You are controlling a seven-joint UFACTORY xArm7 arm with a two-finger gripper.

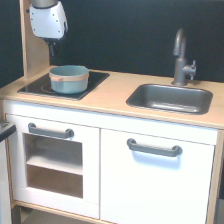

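Note:
A blue-grey pot (70, 86) stands upright on the black stove top (38, 88) at the counter's left side. Above and behind it, near the upper left corner, hangs the white hand of my gripper (52, 47). Clear space separates the dark fingers from the pot. They are too small and too dark against the wall for me to judge how far apart they are.
A steel sink (172, 97) with a grey faucet (180, 58) is set into the right side of the wooden counter (112, 92). Below are two white doors with dark handles, the left one windowed. A wooden post (36, 50) rises close beside my hand.

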